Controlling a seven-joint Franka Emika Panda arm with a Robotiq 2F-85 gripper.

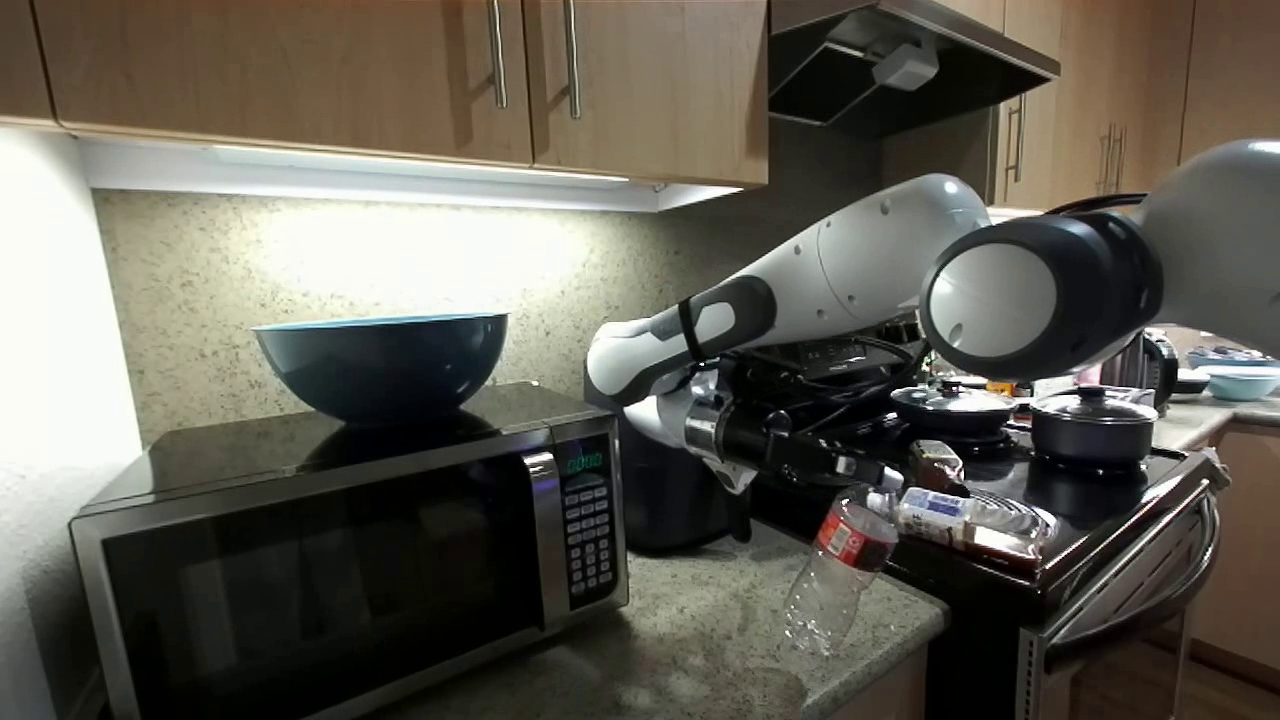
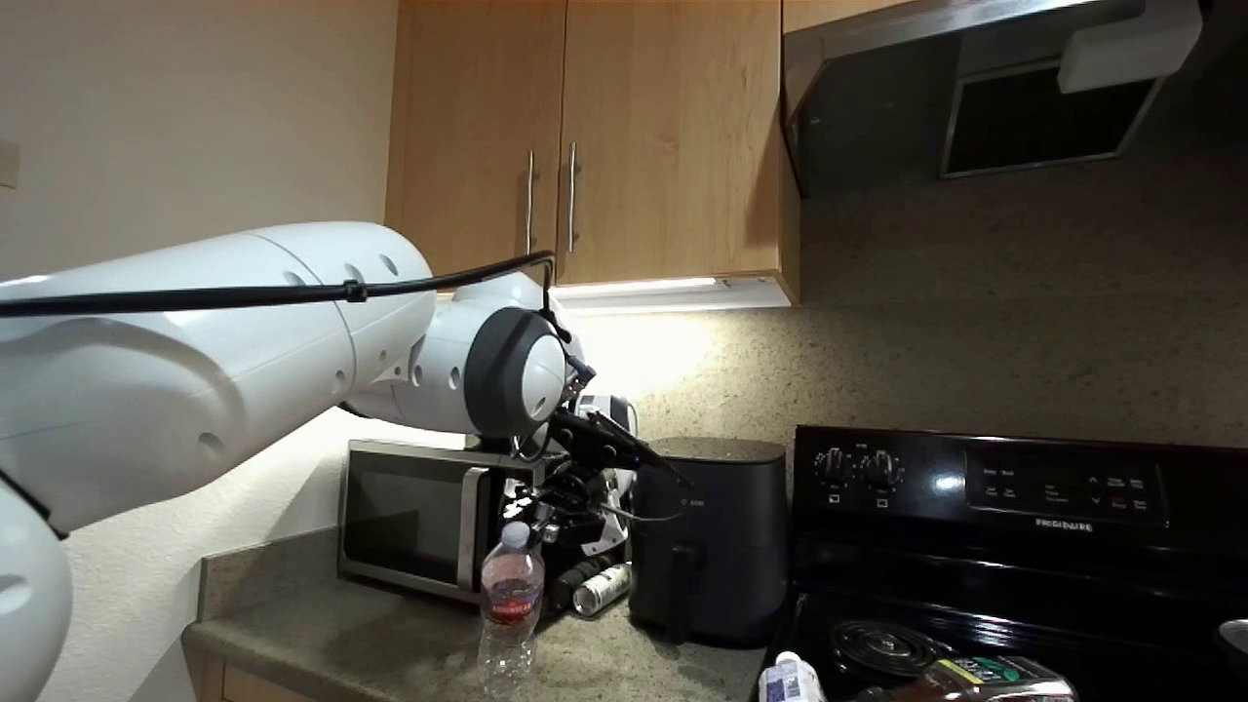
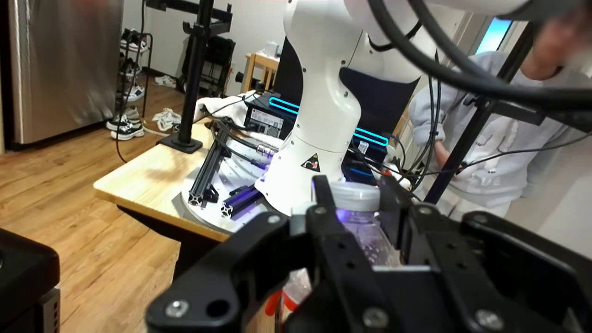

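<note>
A clear plastic bottle with a red label and white cap leans over the counter's front corner in exterior view 1, its cap end up. My gripper is shut on it at the cap and neck. Exterior view 2 shows the bottle in front of the microwave, nearly upright. In the wrist view the pale cap sits between the two black fingers, and the bottle's body is mostly hidden below them. Whether its base touches the counter, I cannot tell.
The microwave bears a blue bowl. A black air fryer and a can are behind the bottle. On the stove at right lie another bottle and packages, with a lidded pot beyond.
</note>
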